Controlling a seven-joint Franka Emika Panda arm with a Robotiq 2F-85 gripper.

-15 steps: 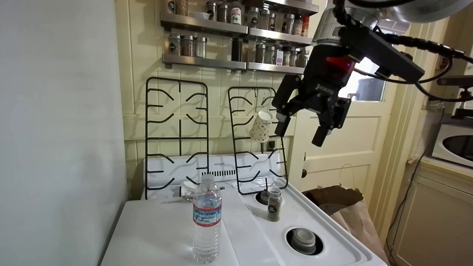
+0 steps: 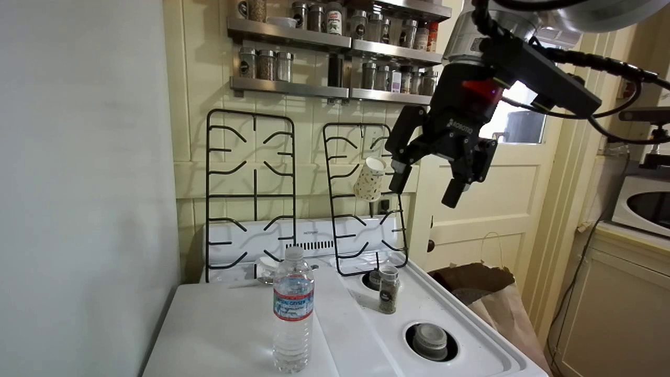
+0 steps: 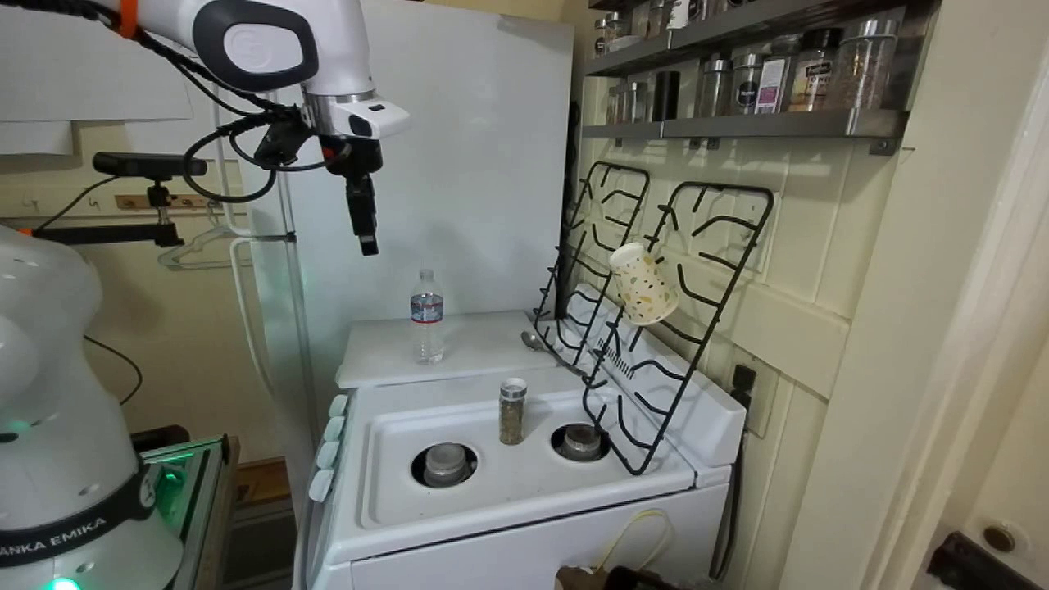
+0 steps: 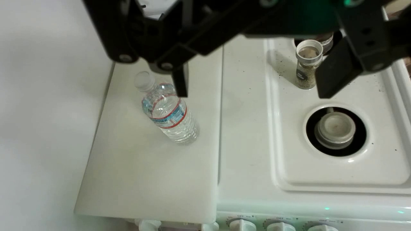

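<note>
My gripper (image 2: 425, 192) hangs open high above the stove, its fingers spread wide with nothing between them. In the wrist view, one dark fingertip (image 4: 180, 81) overlaps the sight of the clear water bottle (image 4: 171, 115), which stands upright on the white board (image 4: 146, 181), well below. A glass spice jar (image 3: 511, 413) holding dried herbs stands upright between the two bare burners. The speckled paper cup (image 3: 644, 285) hangs tilted on the right-hand black grate (image 3: 723, 295), which leans against the wall.
A second grate (image 2: 208, 188) leans to the left, with a spoon (image 3: 532, 340) near its foot. Shelves of spice jars (image 2: 289, 39) line the wall above. The fridge side (image 2: 81, 188) borders the board, and a paper bag (image 2: 512, 308) stands right of the stove.
</note>
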